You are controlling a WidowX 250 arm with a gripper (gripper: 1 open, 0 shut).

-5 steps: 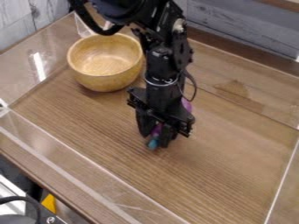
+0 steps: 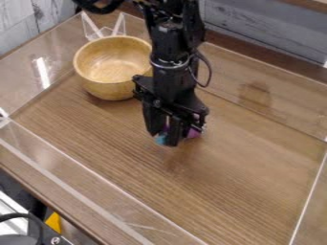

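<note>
My black gripper (image 2: 166,124) is low over the middle of the wooden table, over a small purple and teal object (image 2: 190,131) that shows partly behind its fingers. The fingers hide most of that object, and I cannot tell whether they hold it. A tan bowl (image 2: 99,59) sits to the upper left of the gripper.
The wooden table (image 2: 243,182) is bare to the right and in front. Pale walls (image 2: 269,29) bound it at the back. A yellow item (image 2: 53,222) and a black cable are at the lower left edge.
The gripper has moved back, toward the top of the view, and the purple and teal object shows higher in the view than before.
</note>
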